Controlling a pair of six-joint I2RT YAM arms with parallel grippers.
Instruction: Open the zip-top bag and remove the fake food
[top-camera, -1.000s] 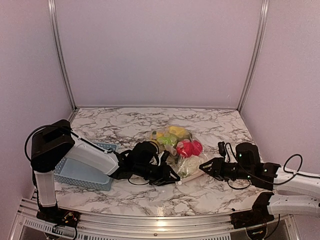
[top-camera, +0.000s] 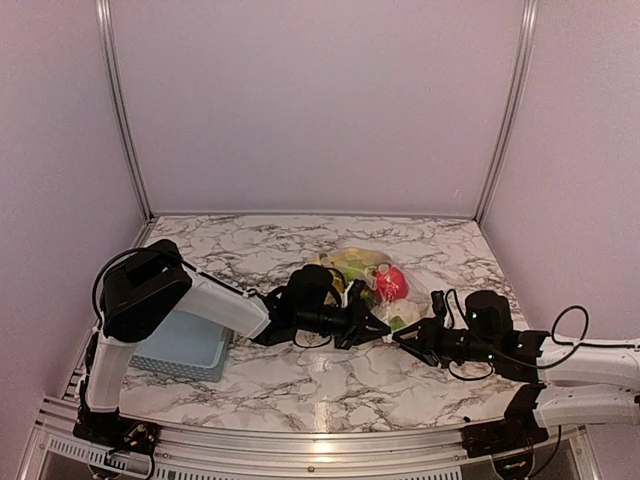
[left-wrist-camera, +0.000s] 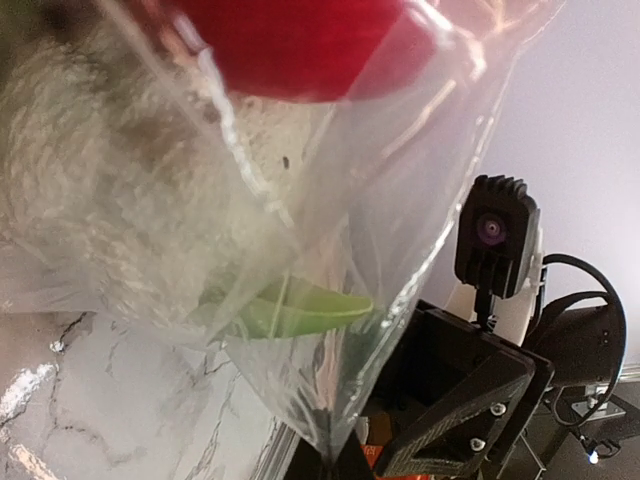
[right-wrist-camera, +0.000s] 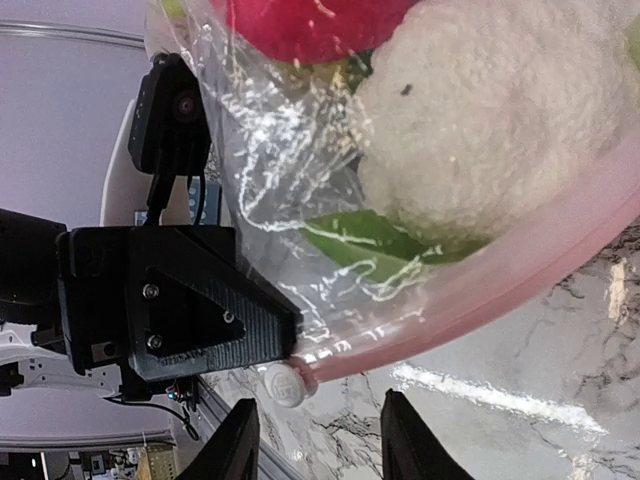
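Note:
The clear zip top bag (top-camera: 357, 259) lies full of fake food between my two arms. Through its film I see a red piece (top-camera: 391, 283), a white cauliflower-like piece (right-wrist-camera: 490, 120) and a green leaf (right-wrist-camera: 375, 235). A pink zip strip (right-wrist-camera: 470, 310) runs along its mouth, with a white slider (right-wrist-camera: 286, 384) at the strip's left end. My left gripper is shut on the bag's corner, right by the slider. My right gripper stands open just in front of the strip, nothing between its fingers.
A light blue basket (top-camera: 178, 372) stands at the left, partly behind my left arm. The marble table (top-camera: 270, 385) is clear in front of the bag. Both grippers are very close together.
My left gripper has shifted right with the bag's corner, toward the right gripper. The bag's front has moved right. The right arm has shifted slightly left and stays open.

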